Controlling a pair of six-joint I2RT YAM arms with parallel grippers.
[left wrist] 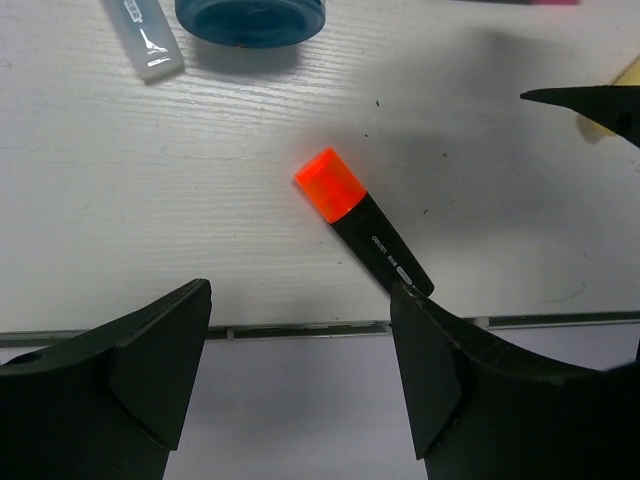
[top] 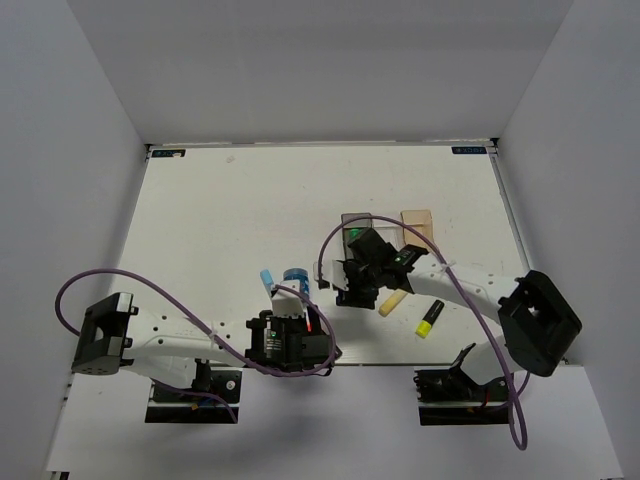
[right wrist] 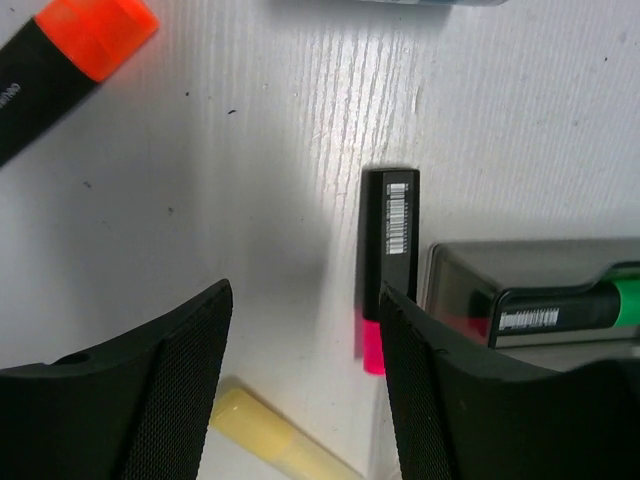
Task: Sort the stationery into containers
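An orange-capped black marker [left wrist: 365,222] lies on the white table, ahead of my left gripper, which stands open with empty space between its fingers. Beneath and ahead of my open right gripper is a black marker with a pink end [right wrist: 390,240]; the right finger overlaps part of it in the right wrist view. That marker lies against a clear-walled container [right wrist: 470,262] with a green-ended marker [right wrist: 560,312] inside. A yellow stick-shaped item [right wrist: 265,425] rests near the right gripper's left finger. A black-and-yellow highlighter [top: 430,318] lies at the right.
A blue round container [top: 296,276] and a light blue tube [top: 266,281] sit by the left gripper. Behind the right arm stand a dark box [top: 355,219] and a tan box [top: 418,218]. The table's back left is clear.
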